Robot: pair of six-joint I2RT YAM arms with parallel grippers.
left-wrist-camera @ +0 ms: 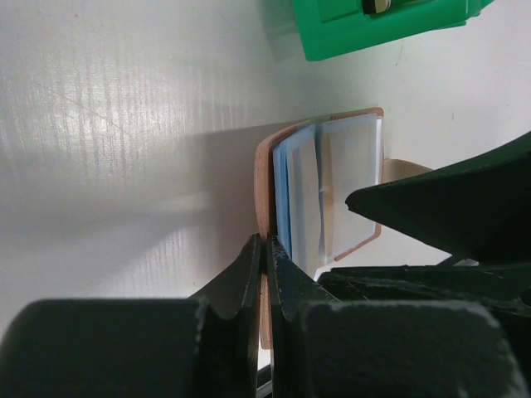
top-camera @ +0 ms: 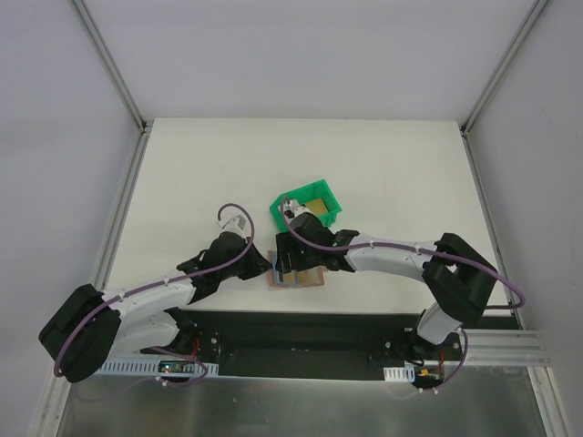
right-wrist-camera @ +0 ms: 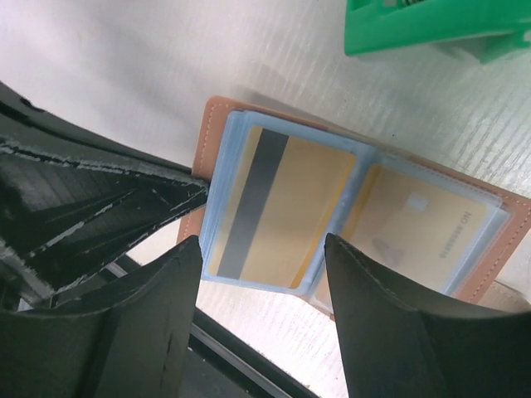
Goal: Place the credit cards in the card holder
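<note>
The open card holder [top-camera: 310,277] lies on the table, with a brown leather cover and bluish clear sleeves. Inside its left sleeve sits a gold card [right-wrist-camera: 278,207] with a dark stripe; a pale card [right-wrist-camera: 419,224] shows under the right sleeve. My left gripper is shut on the holder's left cover edge, which rises slightly between the tips. Over the striped card hovers my right gripper, its fingers apart and nothing held between them. In the left wrist view, dark right fingers [left-wrist-camera: 448,199] reach across the holder.
A green box [top-camera: 321,191] with a gold card [top-camera: 316,207] in it stands just behind the holder, partly covered by the right gripper. Both grippers are close together. The table's back and sides are clear.
</note>
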